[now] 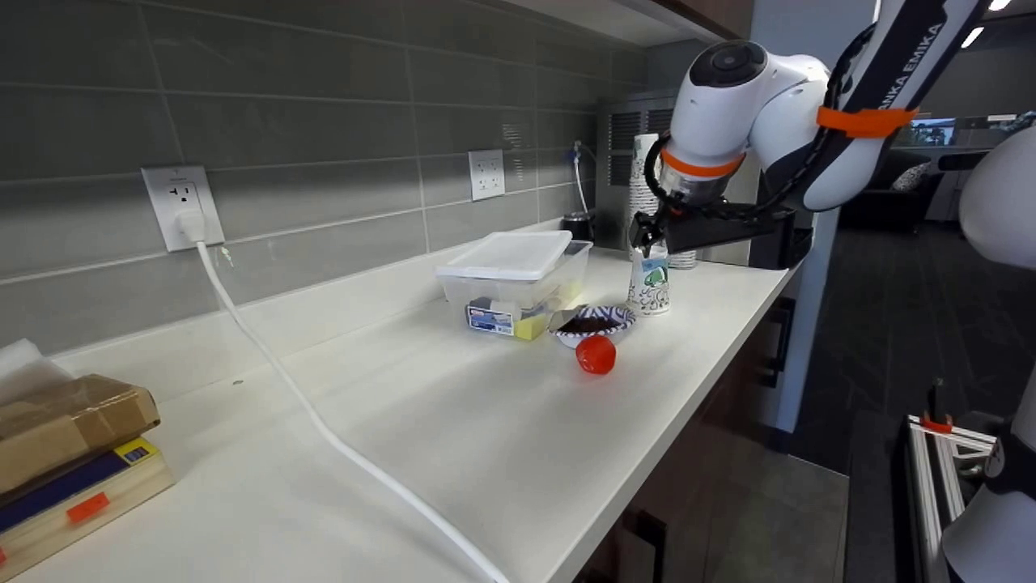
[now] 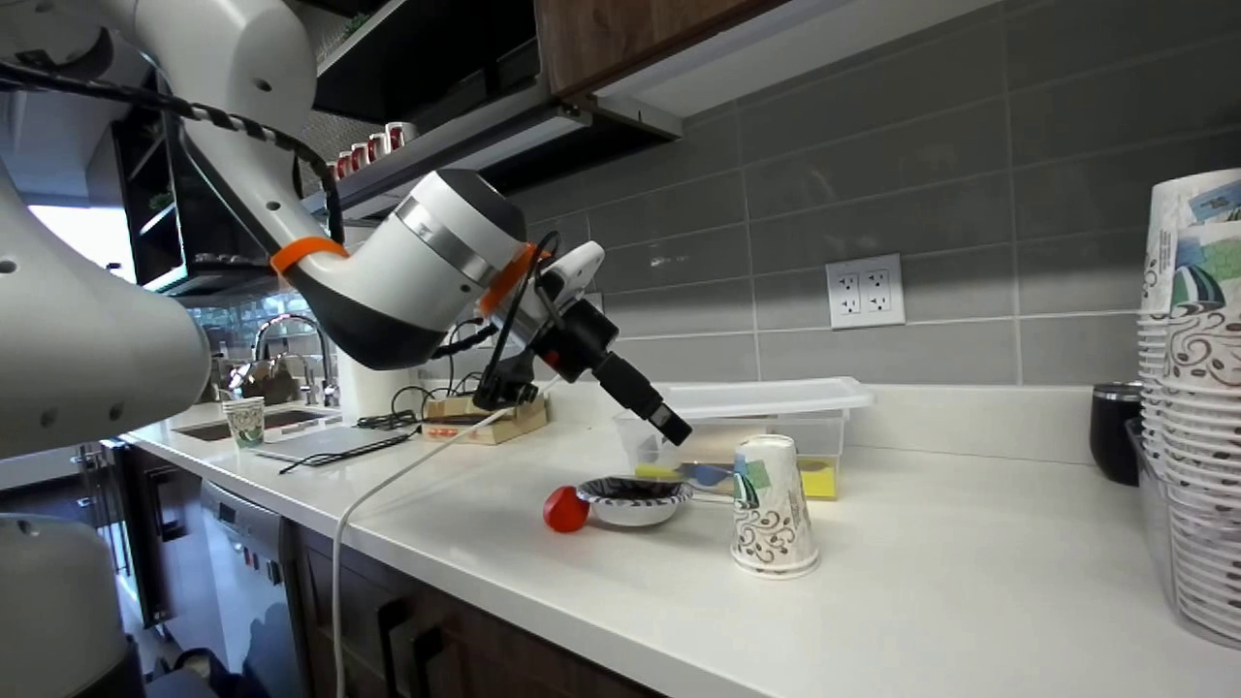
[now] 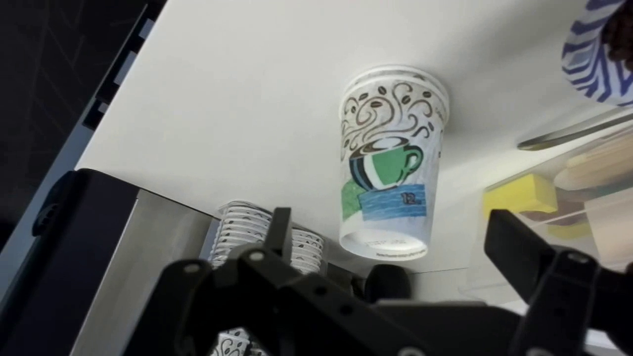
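An upside-down paper cup [image 1: 650,282] with a green coffee-cup print stands on the counter. In the wrist view the same paper cup [image 3: 394,166] appears between and ahead of my open fingers, its base towards me. My gripper [image 2: 672,426] hangs tilted above the counter, higher than the cup and apart from it in exterior view 2. Nothing is held. Beside the cup sits a patterned bowl [image 2: 635,512] with dark contents, and a red round object [image 2: 565,510] lies against or very near it.
Behind the bowl is a clear lidded bin [image 1: 515,282]. Tall stacks of paper cups [image 2: 1198,407] and a black tumbler [image 2: 1114,432] stand at the far end. A white cable [image 1: 340,442] crosses the counter, whose front edge drops off. The counter's middle is clear.
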